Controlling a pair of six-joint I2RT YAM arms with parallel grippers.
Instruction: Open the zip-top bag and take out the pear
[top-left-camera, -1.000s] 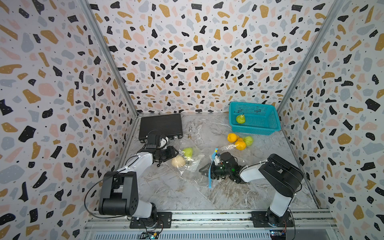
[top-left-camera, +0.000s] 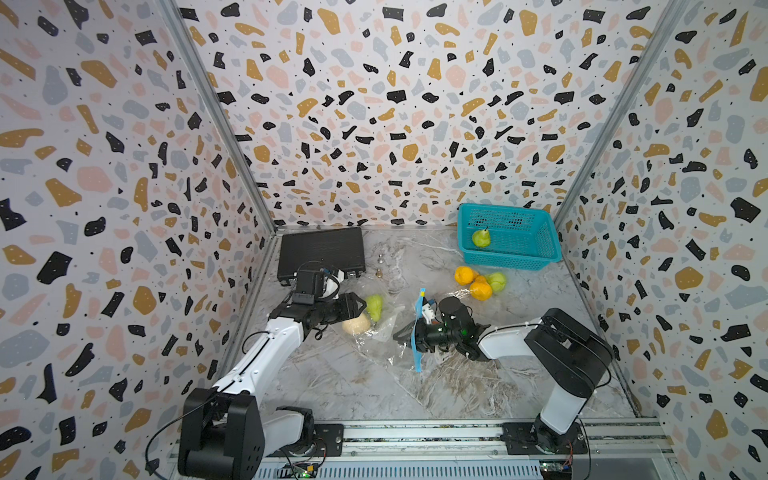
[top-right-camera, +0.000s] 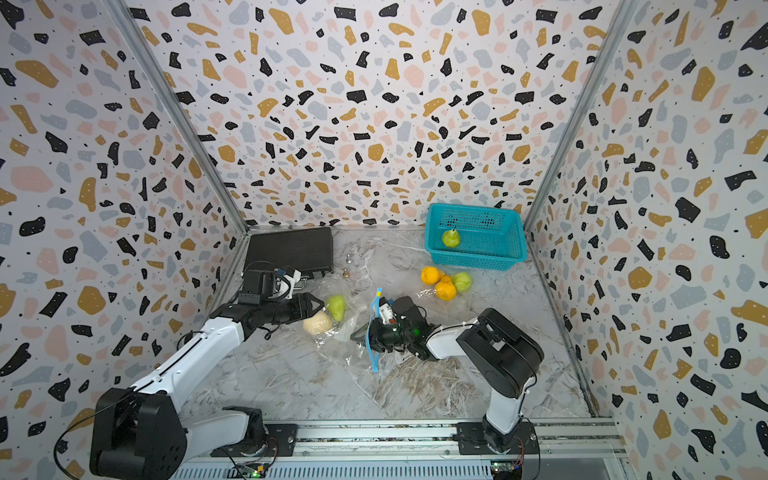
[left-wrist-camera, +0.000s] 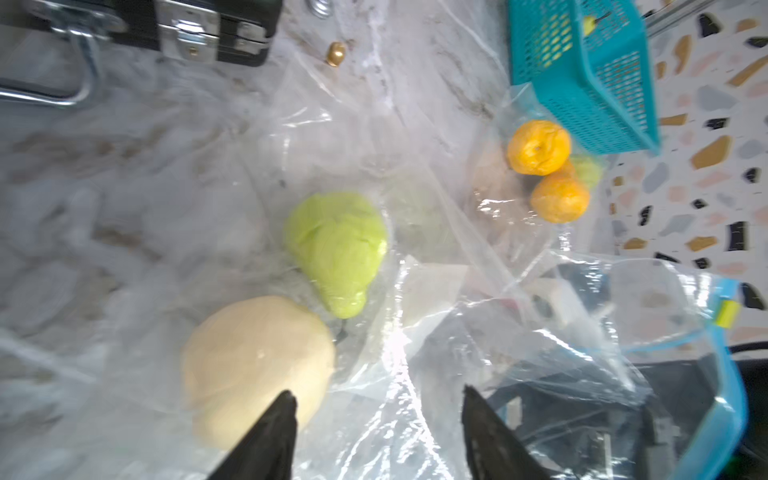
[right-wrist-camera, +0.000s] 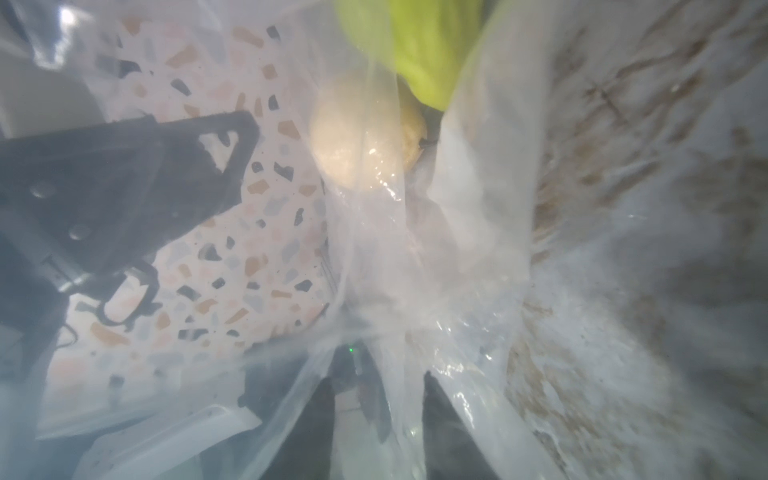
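Note:
A clear zip-top bag with blue strip holds a green pear and a round beige fruit. My left gripper stands open above the bag's left part, the beige fruit below it. My right gripper is at the bag's mouth, partly open, its fingers inside or behind the clear plastic; whether plastic is pinched between them is unclear. In the right wrist view the pear and beige fruit lie ahead, hazed by plastic.
A teal basket with a pear stands at back right. Oranges and a green fruit lie in another bag before it. A black case sits at back left. The front middle of the table is clear.
My left arm has drawn a little back toward the front and up. My right gripper has shifted slightly left, carrying the blue strip with it.

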